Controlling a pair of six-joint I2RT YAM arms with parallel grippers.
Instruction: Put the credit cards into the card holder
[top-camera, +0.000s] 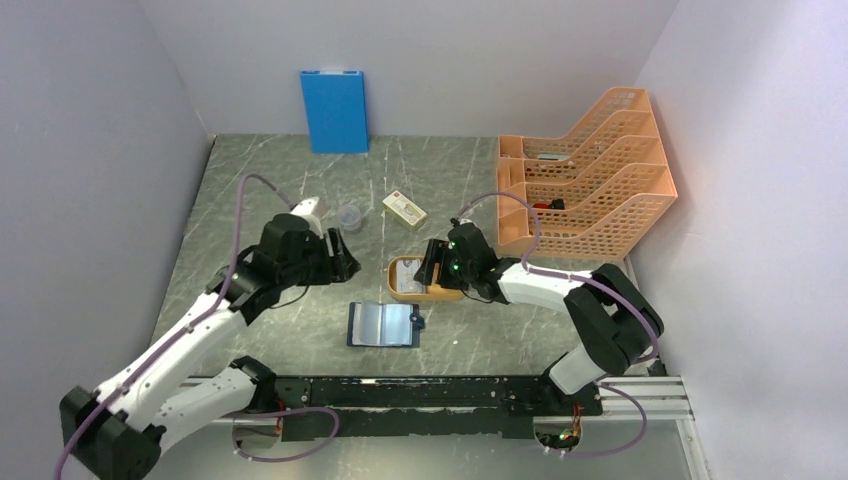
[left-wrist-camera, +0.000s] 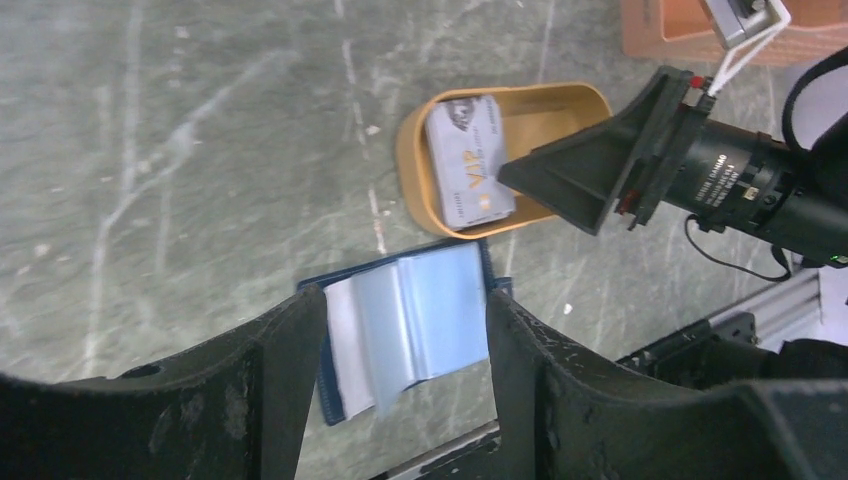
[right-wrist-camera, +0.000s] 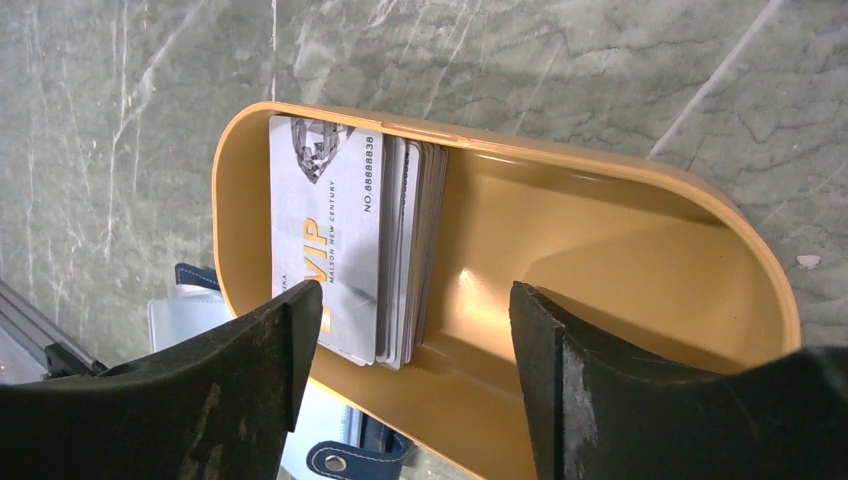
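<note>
An orange oval tray (right-wrist-camera: 600, 160) holds a stack of white VIP cards (right-wrist-camera: 325, 230) at one end; right of the stack its floor is bare. The card holder (top-camera: 385, 325) lies open in front of it, its clear sleeves (left-wrist-camera: 440, 300) showing. My right gripper is open just over the tray, fingers either side of the stack's exposed edges, nothing visibly held. My left gripper (top-camera: 338, 255) hangs open to the left of the tray, above the table, empty; in the left wrist view its fingers frame the holder.
An orange slotted organiser (top-camera: 590, 220) stands at back right, a blue board (top-camera: 335, 110) at the back. A small box (top-camera: 404, 210) and clear cup (top-camera: 349, 219) lie behind the tray. The left part of the table is clear.
</note>
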